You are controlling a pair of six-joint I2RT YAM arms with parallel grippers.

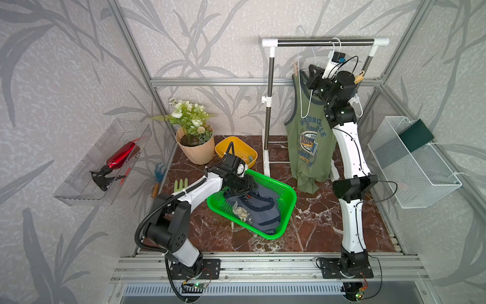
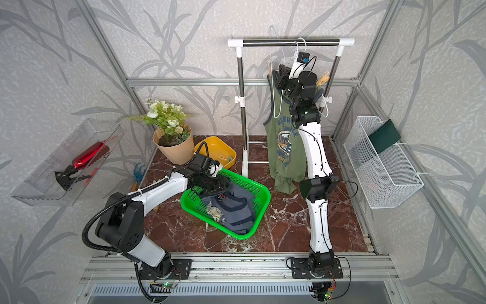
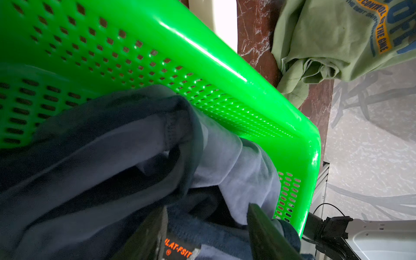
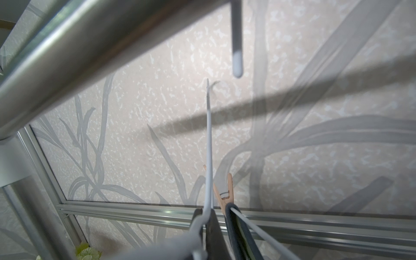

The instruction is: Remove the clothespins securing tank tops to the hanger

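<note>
The green tank top (image 1: 306, 144) hangs from the rack's rail. A wooden clothespin (image 4: 226, 195) grips its left shoulder strap beside a white hanger wire; another clothespin (image 1: 359, 77) shows at the right shoulder. Up near the rail, my right gripper is shut on the thin wire of a loose white hanger (image 4: 208, 143), whose hook rises above the rail's height in the top left view. Dark blue-grey clothing (image 3: 130, 143) fills part of the green basket (image 3: 255, 82). Just over that clothing, my left gripper is open, with cloth visible below its finger gap.
The metal rail (image 4: 86, 52) runs close to my right gripper, and another hook tip (image 4: 237, 67) shows near it. A yellow bin (image 1: 236, 151) and flower pot (image 1: 196, 144) stand left of the rack. A white wire basket (image 1: 415, 172) is at the right wall.
</note>
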